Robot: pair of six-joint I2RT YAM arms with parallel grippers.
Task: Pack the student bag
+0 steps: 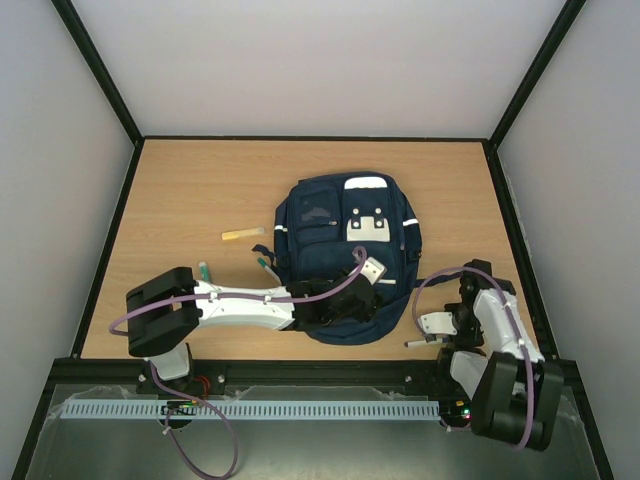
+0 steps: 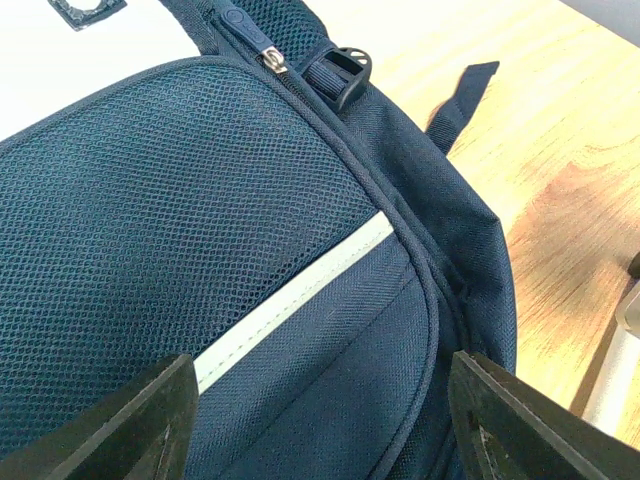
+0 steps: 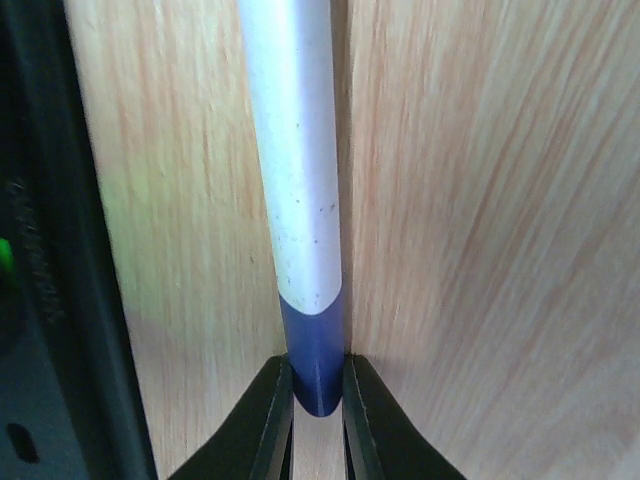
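The navy backpack (image 1: 385, 187) lies flat on the table with its white front panels facing up. Over its lower part my left gripper stands open, its fingers spread and the bag's fabric and some of the wooden table visible beyond them. At the table's front right, my right gripper is shut on the dark blue end of a white marker (image 3: 295, 160), close above the wood. The same marker (image 1: 414, 344) shows as a short light stick in the top view. A yellow marker (image 1: 243, 234) and two green-ended markers lie left of the bag, one near its strap.
The left arm covers much of the bag's lower left. A dark strap (image 1: 440, 280) stretches right from the bag toward the right arm. Bare wood (image 1: 200, 180) lies at the back left. A black frame rail (image 3: 75, 250) runs close beside the right gripper.
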